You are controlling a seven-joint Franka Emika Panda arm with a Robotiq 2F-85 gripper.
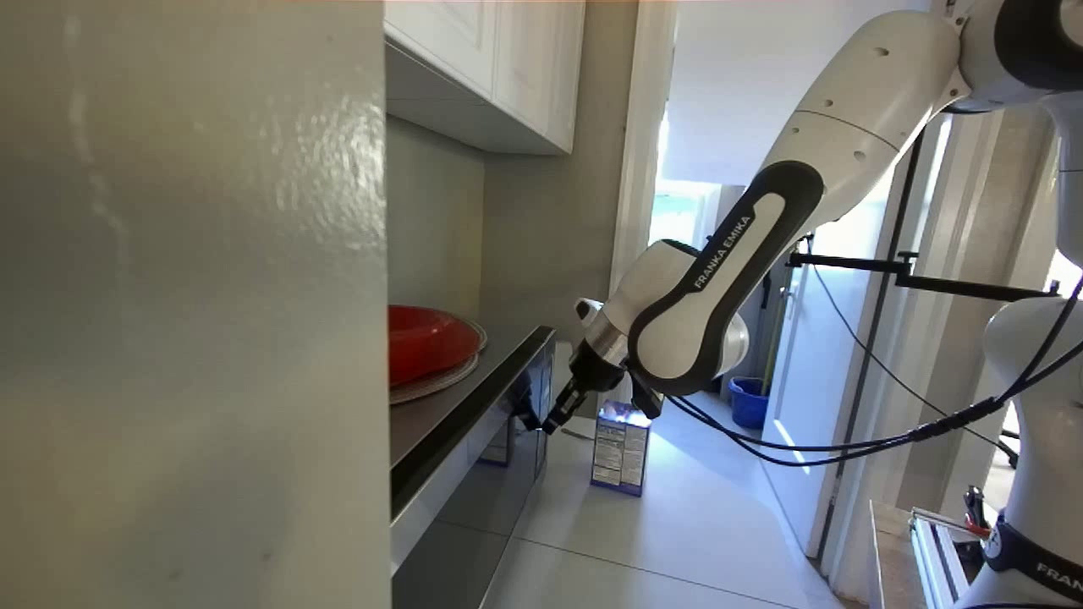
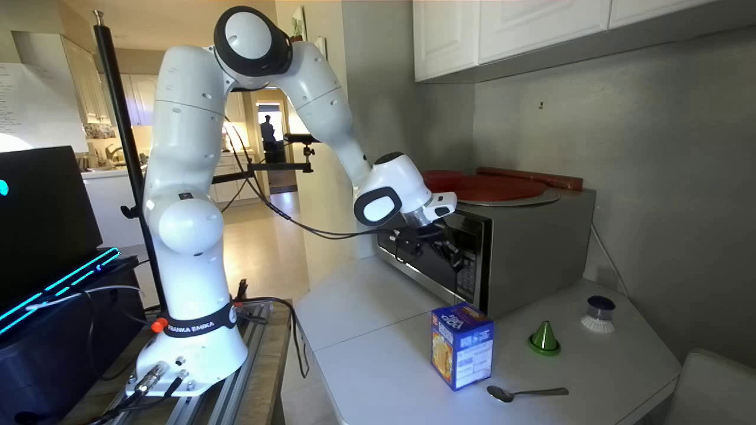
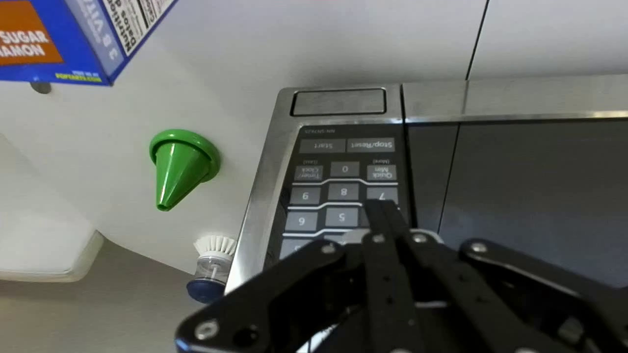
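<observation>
A microwave with a steel frame [image 3: 347, 101] and dark door fills the right of the wrist view. Its number keypad [image 3: 344, 191] lies upside down there. My gripper is shut, its fingers together with nothing showing between them. The fingertips overlap the keypad near the 7 key and hide some lower keys; whether they touch the panel I cannot tell. From the side, my gripper [image 1: 549, 427] hangs close to the microwave's front face, pointing down and toward it. In exterior view 2 the dark gripper [image 2: 457, 263] is in front of the microwave's control panel side.
On the white counter [image 2: 383, 368] stand a blue food box [image 2: 473, 358], a green cone [image 2: 545, 339] and a brush [image 2: 599, 311]; a spoon [image 2: 528, 392] lies nearby. Red lids [image 2: 499, 185] rest on the microwave. Counter to the box's left is clear.
</observation>
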